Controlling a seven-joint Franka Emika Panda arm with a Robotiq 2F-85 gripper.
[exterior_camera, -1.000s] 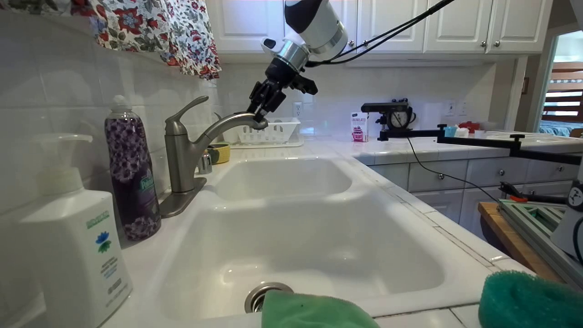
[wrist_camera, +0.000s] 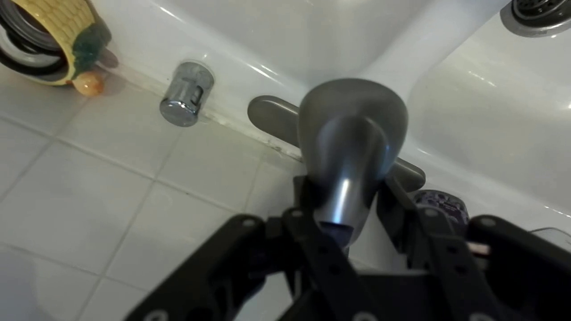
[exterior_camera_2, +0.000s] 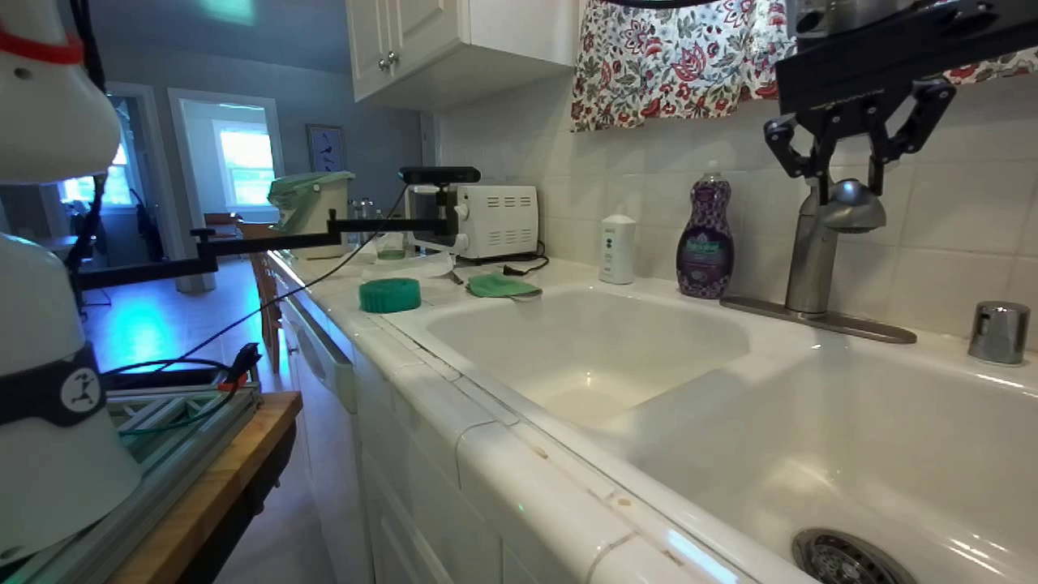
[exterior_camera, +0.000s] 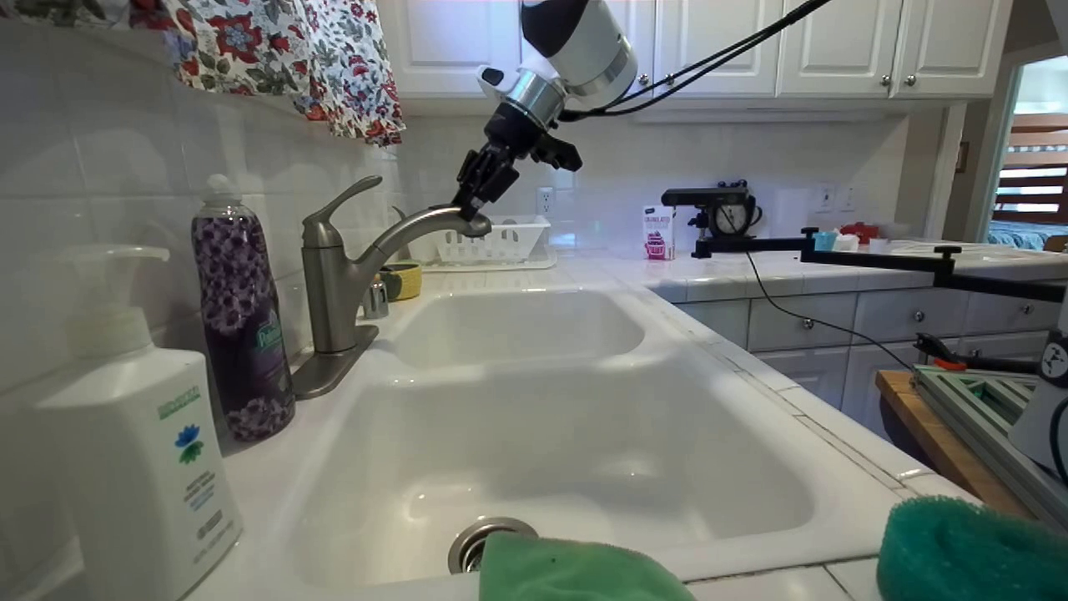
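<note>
A brushed metal faucet (exterior_camera: 335, 290) stands behind the sink, with its lever raised and its curved spout (wrist_camera: 350, 128) reaching out over the basins. From above, my gripper straddles the spout just behind its head. The fingers are apart, with one finger (wrist_camera: 303, 192) along each side of the metal. Whether the pads touch it cannot be made out. In the second exterior view the gripper (exterior_camera_2: 849, 190) points down at the spout's top, its two fingers parted. The exterior view from the other side shows the gripper (exterior_camera: 468, 209) tilted down onto the spout.
The double sink (exterior_camera: 561, 431) below is empty. A purple soap bottle (exterior_camera: 240, 310) and a white pump bottle (exterior_camera: 140, 451) stand beside the faucet. A chrome cap (wrist_camera: 187, 93) and a yellow corn-shaped holder (wrist_camera: 64, 32) sit on its other side. A green cloth (exterior_camera: 581, 571) lies at the sink's edge.
Over the last second my arm has stayed almost still. The fingertips at the spout have shifted very slightly. The faucet and the other objects have not moved.
</note>
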